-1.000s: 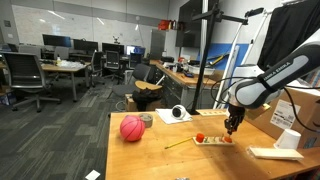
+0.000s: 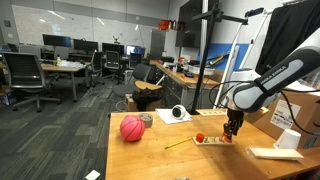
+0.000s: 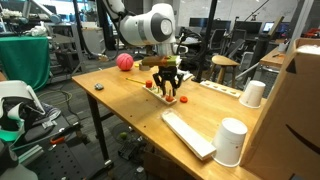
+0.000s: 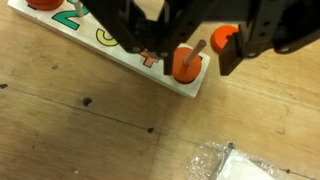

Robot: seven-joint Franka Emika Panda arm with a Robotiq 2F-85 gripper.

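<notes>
A pale wooden number board (image 4: 100, 35) with pegs lies on the table; a 2, a 3 and a 4 show on it. On the peg at its near end sits an orange ring (image 4: 186, 66). My gripper points down right over that end, its fingers apart on either side of the peg and ring. Whether the fingers touch the ring cannot be told. A second orange ring (image 4: 222, 38) lies loose beside the board. In exterior view 1 the gripper (image 2: 232, 132) is low over the board's right end.
A clear plastic packet (image 4: 240, 165) lies near the board. Also on the table are a pink ball (image 2: 132, 128), a yellow stick (image 2: 179, 144), a round white device, a white block (image 3: 188, 134) and a white cup (image 3: 229, 142). Bare wood lies in front of the board.
The gripper has come down a little over the board's right end during the last second. The board and the other objects on the table have stayed where they were.
</notes>
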